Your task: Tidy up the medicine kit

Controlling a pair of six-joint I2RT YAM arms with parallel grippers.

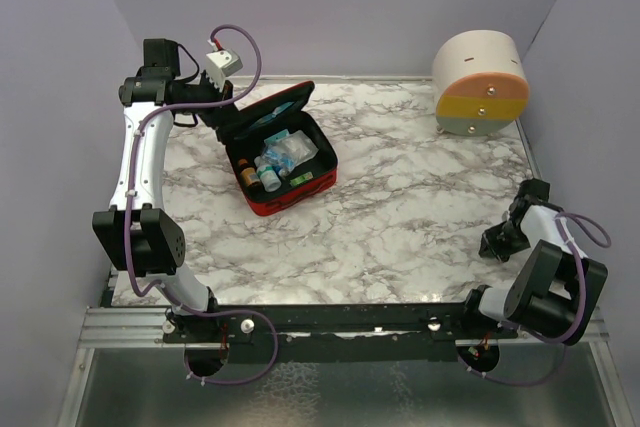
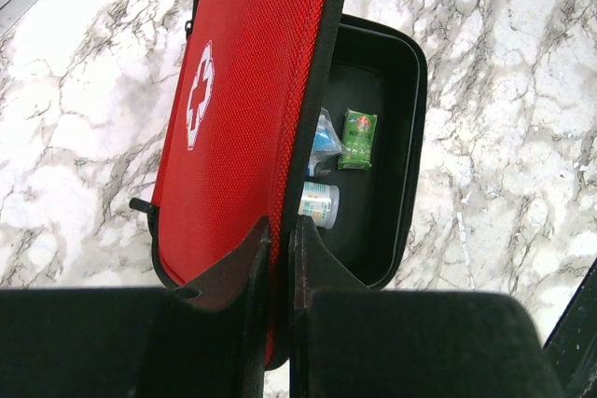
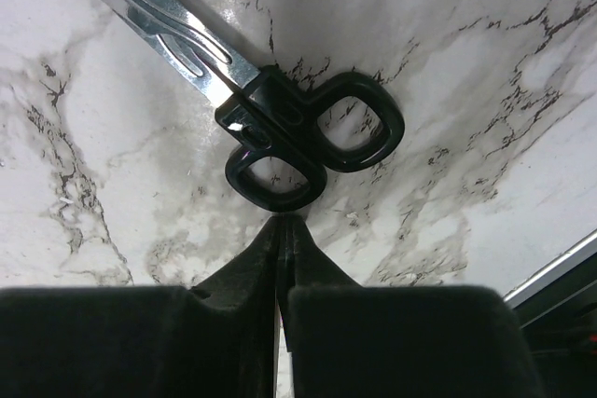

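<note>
The red medicine kit [image 1: 295, 197] sits open at left with bottles, bags and a green packet [image 2: 358, 140] inside. My left gripper is shut on the edge of its red lid [image 2: 233, 118], which stands tilted up. In the right wrist view, scissors with black handles [image 3: 275, 114] lie on the marble at the tips of my shut right gripper; nothing shows between its fingers. In the top view that gripper is at the far right, and the scissors are mostly hidden.
A rounded white cabinet with coloured drawers [image 1: 480, 97] stands at back right. The middle and front of the marble table [image 1: 390, 227] are clear. Walls border both sides and the back.
</note>
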